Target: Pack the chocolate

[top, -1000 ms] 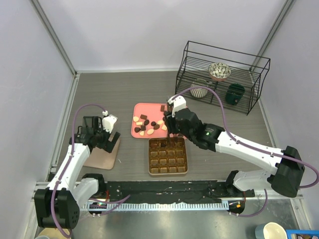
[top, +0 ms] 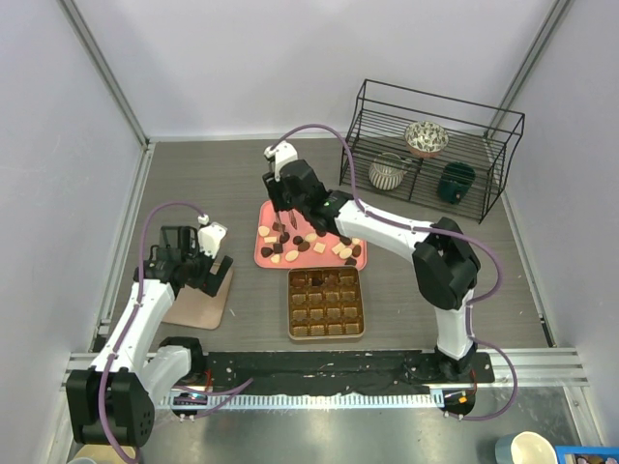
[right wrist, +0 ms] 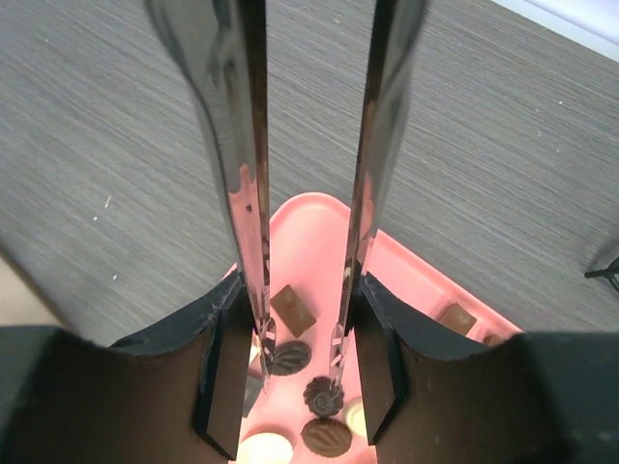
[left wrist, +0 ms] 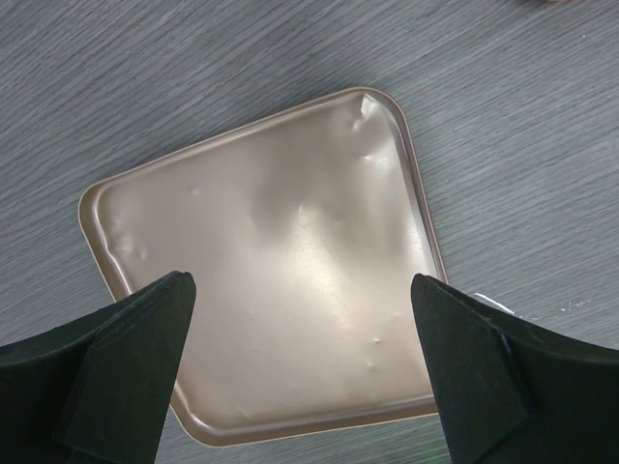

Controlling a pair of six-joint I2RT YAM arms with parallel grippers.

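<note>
A pink tray (top: 306, 261) holds several chocolates, dark and pale. In front of it stands a gold box (top: 327, 335) with square compartments; one dark chocolate (top: 315, 280) lies in its back row. Metal tongs (right wrist: 250, 184) sit between the black fingers of my right gripper. The tongs' tips are spread apart above the tray, near dark round chocolates (right wrist: 291, 358), with nothing visible between them. On the left, my left gripper is open and empty over a shallow beige-gold lid (left wrist: 290, 222) lying on the table.
A black wire rack (top: 426, 193) at the back right carries a patterned bowl (top: 427, 138), a striped cup (top: 387, 172) and a dark green mug (top: 456, 183). Bare table (top: 256, 314) lies between lid and box.
The right arm has swung from above the gold box back and leftward, carrying the tongs over the tray's left part. The left arm and the box stay where they were.
</note>
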